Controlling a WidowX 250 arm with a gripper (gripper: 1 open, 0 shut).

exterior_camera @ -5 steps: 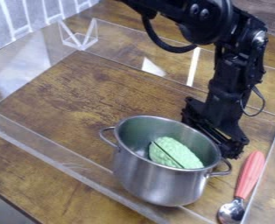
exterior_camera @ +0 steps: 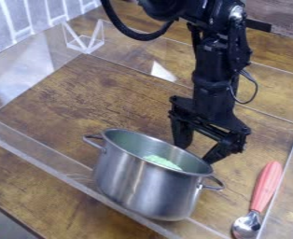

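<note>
A stainless steel pot [exterior_camera: 149, 191] with two side handles sits at the lower middle, a pale green object [exterior_camera: 160, 161] inside it, partly hidden by the rim. My black gripper [exterior_camera: 202, 140] hangs just behind and above the pot's right side, its fingers open; I see nothing held between them. An ice cream scoop with a pink handle [exterior_camera: 264, 187] lies to the right of the pot.
A clear acrylic-walled tray [exterior_camera: 39, 173] surrounds the work area on the wooden table [exterior_camera: 75, 103]. The wooden surface to the left and behind the pot is clear. A white slatted item [exterior_camera: 19, 19] stands at the back left.
My arm and gripper have shifted left and a little up, over the pot's back edge. The pot appears slightly further left, and less of the green object shows.
</note>
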